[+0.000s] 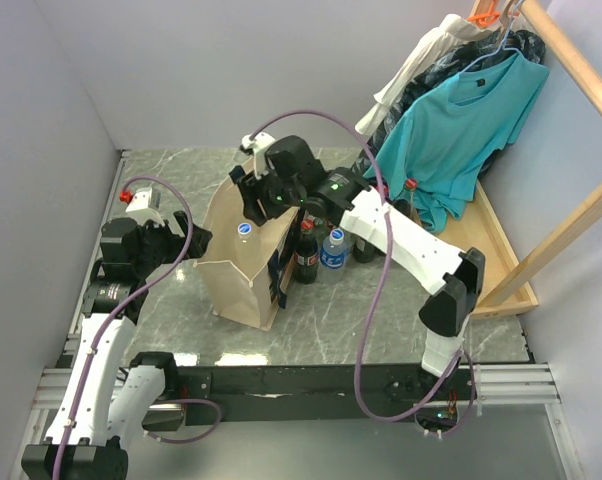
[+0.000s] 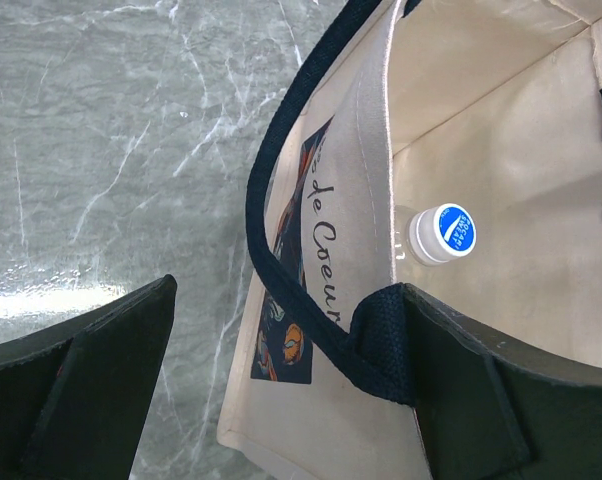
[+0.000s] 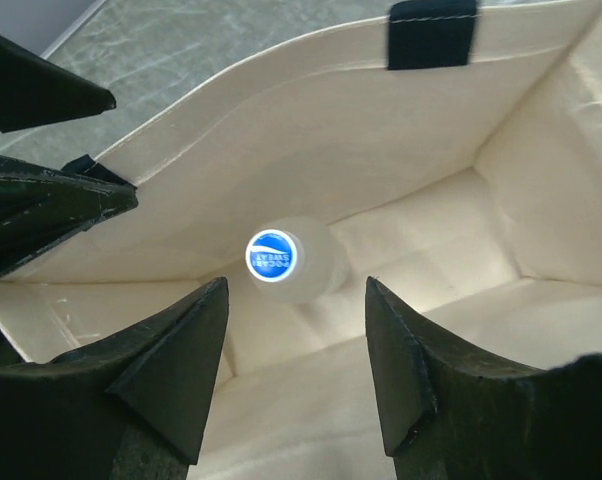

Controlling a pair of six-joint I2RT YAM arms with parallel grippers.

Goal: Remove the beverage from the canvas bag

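A beige canvas bag point(image 1: 243, 295) stands open on the table, its dark handles at the rim. Inside it, upright, is one bottle whose white cap with a blue top point(image 3: 272, 256) faces up in the right wrist view. Above the bag's mouth hangs my right gripper point(image 1: 249, 208), fingers apart, with the bottle beyond its fingertips and nothing between them. At the bag's left side, my left gripper is open; one edge of the bag with its dark handle point(image 2: 381, 340) lies between its fingers, close to the right one.
Beside the bag on the right stand several bottles, among them a dark cola bottle point(image 1: 307, 256) and a blue-labelled bottle point(image 1: 333, 250). A wooden rack point(image 1: 509, 262) with hanging clothes, including a teal shirt point(image 1: 471, 125), occupies the right. The front table area is clear.
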